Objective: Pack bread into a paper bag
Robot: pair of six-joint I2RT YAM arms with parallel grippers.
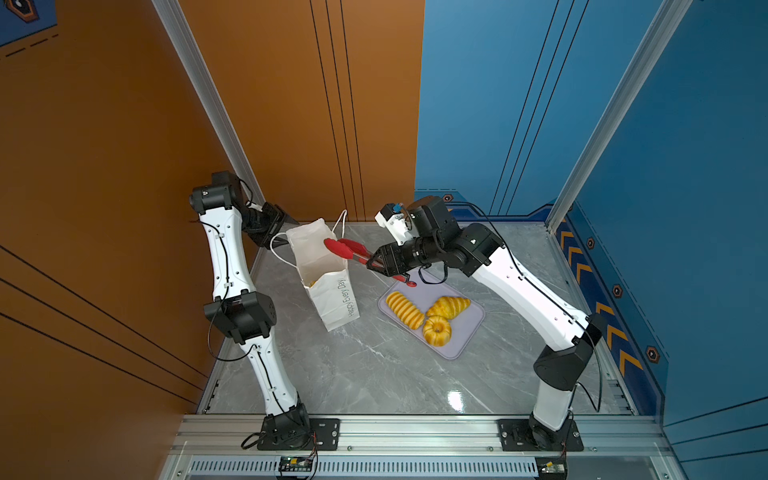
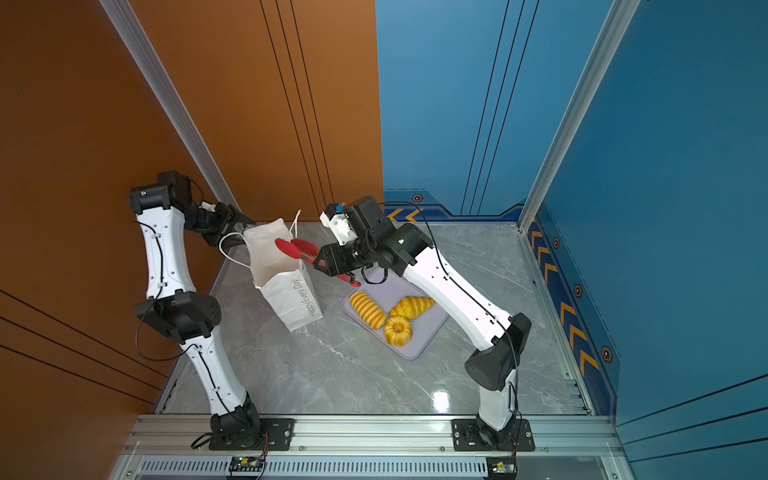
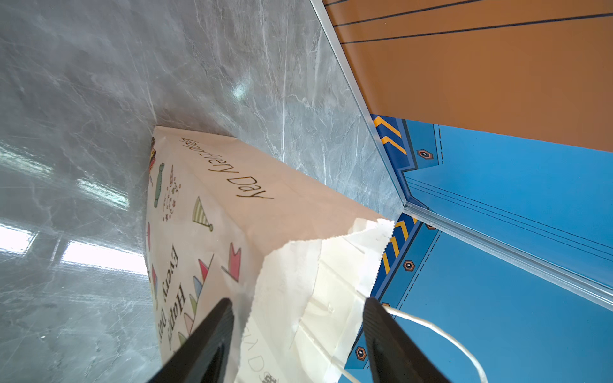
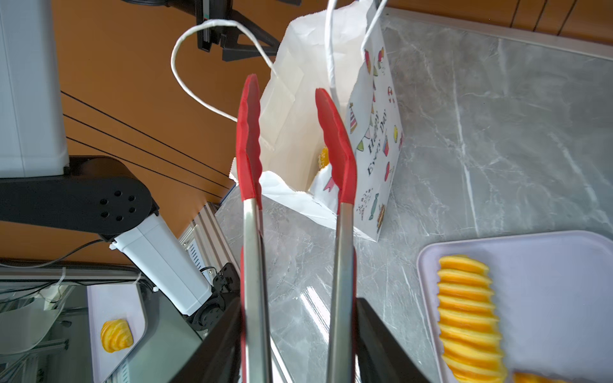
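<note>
The white paper bag (image 1: 332, 297) stands on the left side of the table, mouth open. Inside it, a bit of yellow bread (image 4: 324, 158) shows. Three breads lie on the tray: a striped loaf (image 1: 405, 309), a croissant-like roll (image 1: 448, 307) and a round bun (image 1: 437, 330). Beside the bag's upper rim is my left gripper, its fingers apart with the bag's mouth visible behind the gap. My right gripper is open around red-tipped metal tongs (image 4: 254, 268). The tongs' arms are spread, empty, with their tips over the bag's mouth.
A pale lilac tray (image 1: 453, 353) rests to the right of the bag, partly under the right arm. White string handles (image 1: 278, 254) stick up from the bag's mouth. The right and front of the grey marbled table (image 1: 512, 376) are clear.
</note>
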